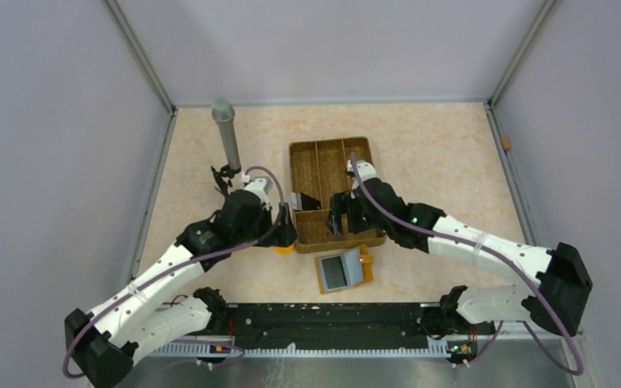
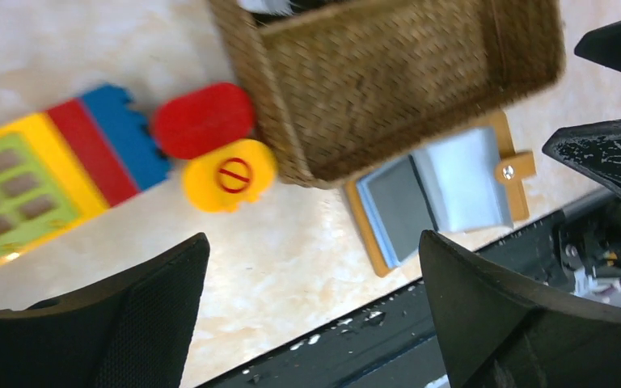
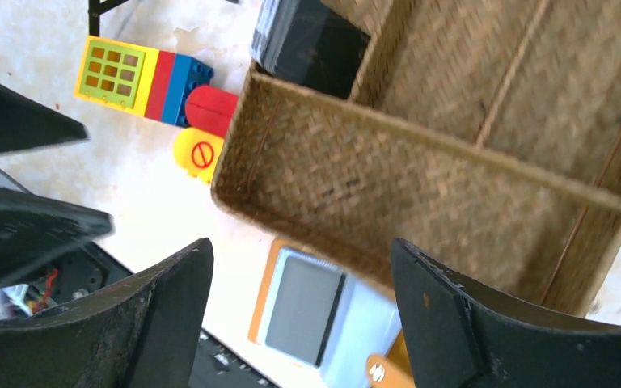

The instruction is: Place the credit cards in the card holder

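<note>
The card holder lies unfolded on the table in front of the wicker basket, tan-orange at its edges. A dark grey panel and a pale blue flap show inside it; a tan clasp tab sits at its right edge. I cannot make out loose credit cards. Above the basket's front left side my left gripper stands open and empty. My right gripper, also open with nothing between its fingers, hangs over the basket's front compartment. Both are apart from the holder.
The wicker basket has a bare front compartment; a black item with a white edge lies behind it. Toy blocks and red and yellow pieces sit left of the basket. A microphone stands back left. The table's right side is clear.
</note>
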